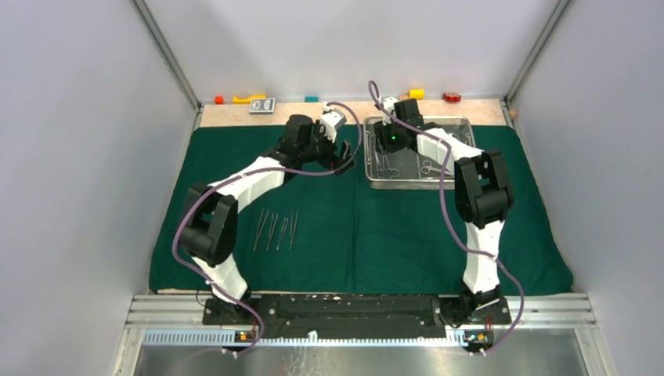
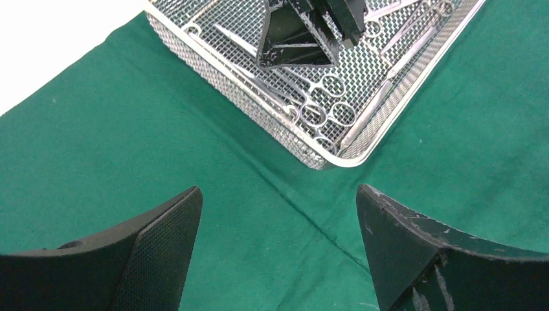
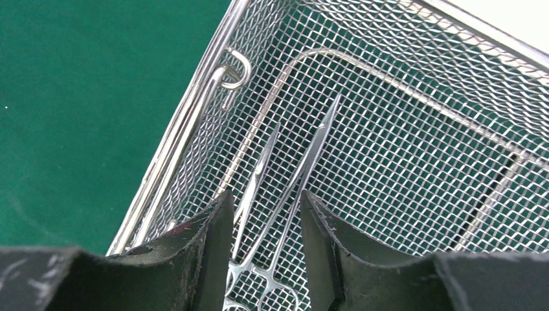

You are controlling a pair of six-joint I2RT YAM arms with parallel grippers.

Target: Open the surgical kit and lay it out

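Observation:
The wire-mesh tray [image 1: 407, 185] stands at the back right on the green drape. Inside its left side lie a pair of scissors [image 3: 304, 168] and a slimmer instrument [image 3: 259, 172], tips pointing away from my right gripper. That gripper is open above them with nothing in its grasp; whether its fingers touch the instruments I cannot tell. Over the drape, left of the tray, my left gripper stands open and empty. More scissors [image 1: 431, 168] lie in the tray's right part. Several laid-out instruments [image 1: 276, 230] rest in a row at the left.
Along the back ledge are a small boxed item [image 1: 262, 105], a yellow piece [image 1: 248, 99], a teal block [image 1: 312, 99] and a red piece [image 1: 452, 97]. The drape [image 1: 313, 270] is bare in front of the tray.

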